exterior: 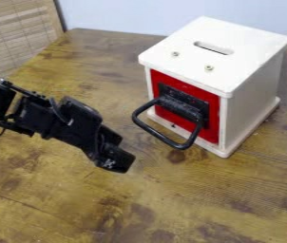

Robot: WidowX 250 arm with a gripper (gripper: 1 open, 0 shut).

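Observation:
A white wooden box (250, 81) with a slot in its top stands on the wooden table (133, 209) at the right. Its front is a red panel (172, 71) carrying a black plate with a black loop handle (162, 135) that sticks out toward the lower left. My black gripper (113, 158) is at the left, angled down toward the table, a short way left of and below the handle and not touching it. It is open, with nothing seen in it.
A bamboo mat (9, 33) is at the upper left, by the white wall behind the table. The table is clear in front of the box and behind my arm.

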